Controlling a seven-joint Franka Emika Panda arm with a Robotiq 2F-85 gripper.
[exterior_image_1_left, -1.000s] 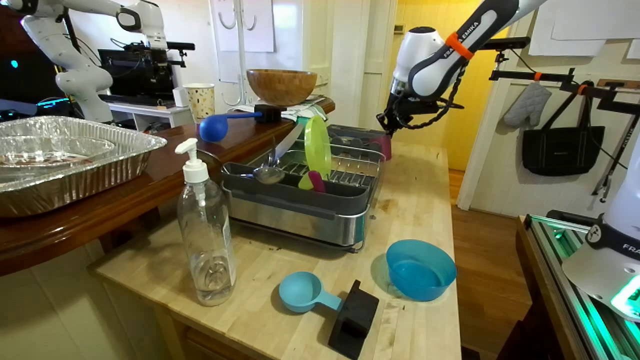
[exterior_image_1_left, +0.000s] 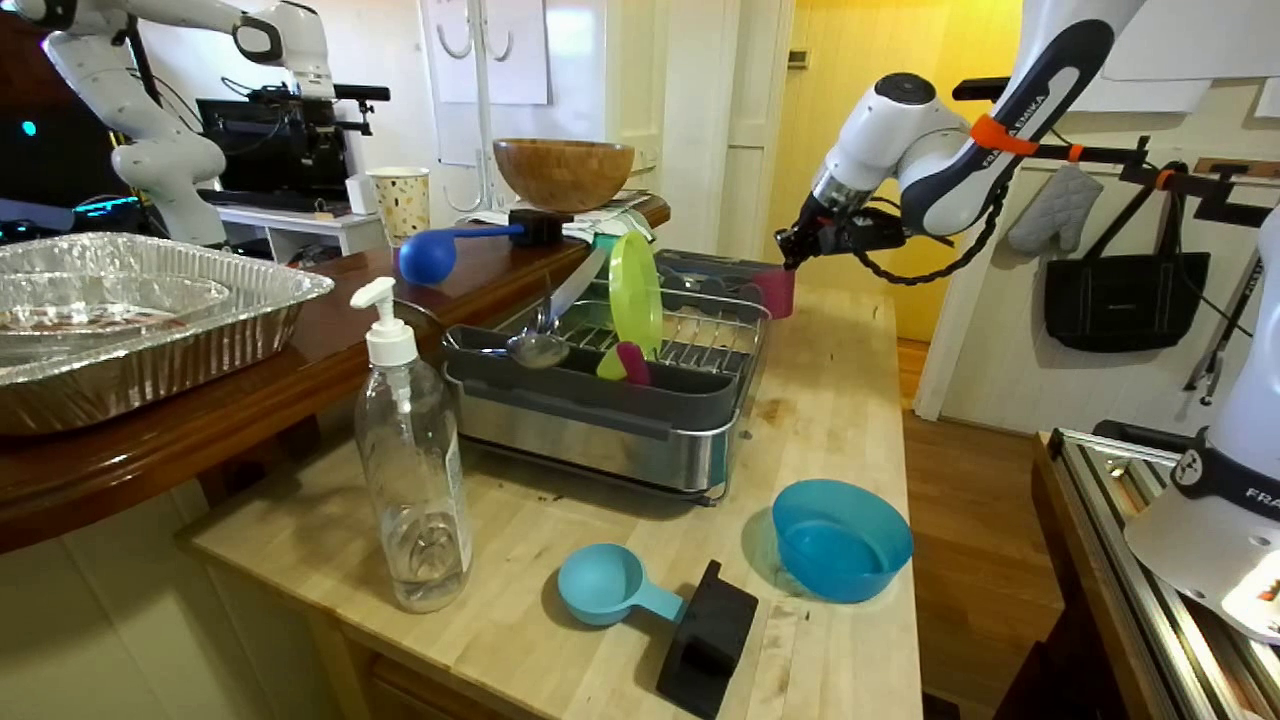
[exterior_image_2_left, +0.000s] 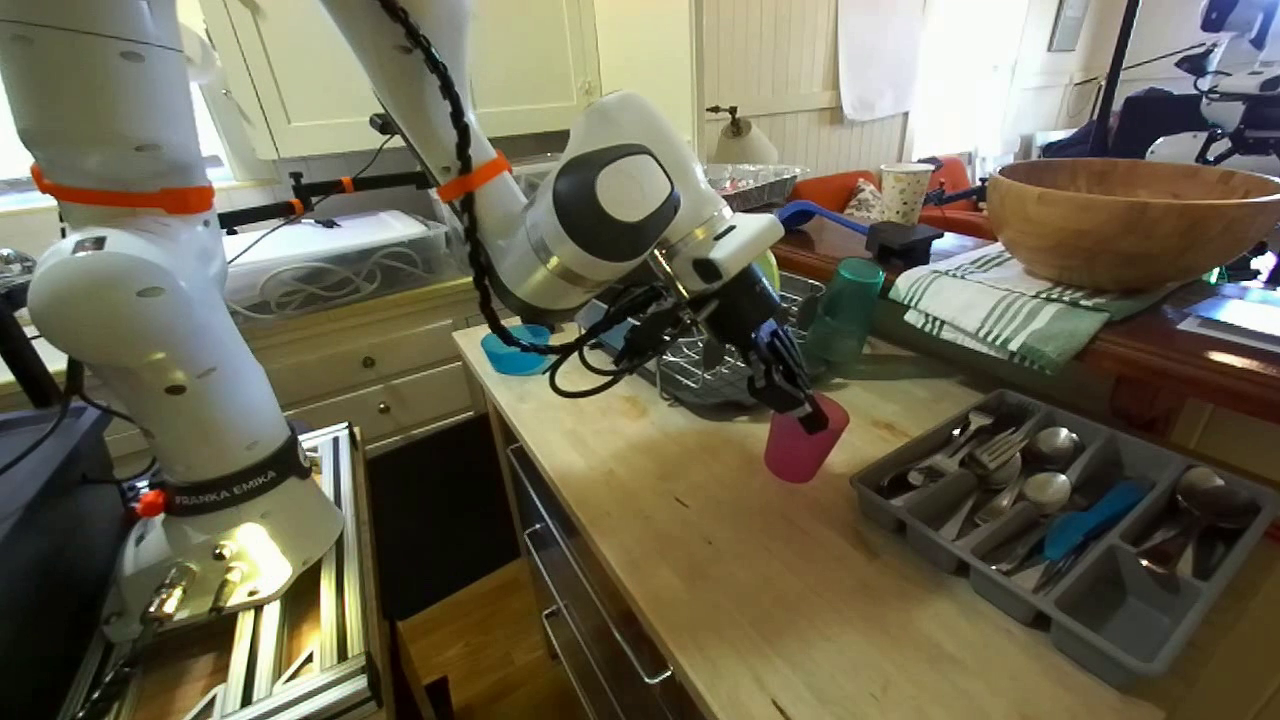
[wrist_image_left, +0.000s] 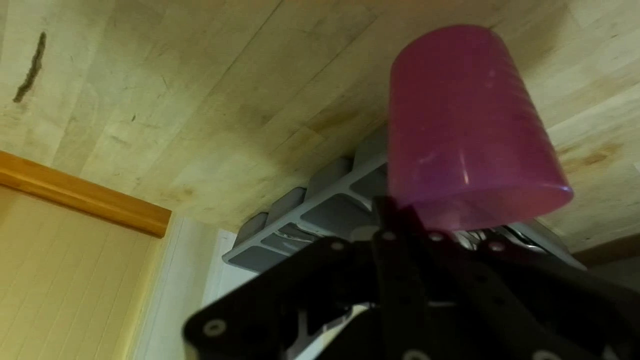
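A pink cup (exterior_image_2_left: 801, 446), wider at its mouth, leans at a tilt over the counter (exterior_image_2_left: 672, 504). My gripper (exterior_image_2_left: 813, 418) is shut at the cup's rim, the thin wall pinched between its fingertips. In the wrist view the cup (wrist_image_left: 471, 120) points away from me, with its rim beside the dark fingers (wrist_image_left: 390, 240). Beyond the dish rack in exterior view 1, the cup (exterior_image_1_left: 777, 292) sits just below the gripper (exterior_image_1_left: 787, 250). Whether the cup's base touches the wood is hard to tell.
A grey cutlery tray (exterior_image_2_left: 1104, 648) full of utensils lies close to the cup. The dish rack (exterior_image_1_left: 708, 462) holds a green plate (exterior_image_1_left: 636, 298); a teal glass (exterior_image_2_left: 846, 314) stands near it. A blue bowl (exterior_image_1_left: 842, 540) and a soap bottle (exterior_image_1_left: 414, 480) occupy the near counter.
The arm has swung and tilted to the right in exterior view 1, its wrist now lower and more level. The pink cup has shifted slightly right along with the gripper.
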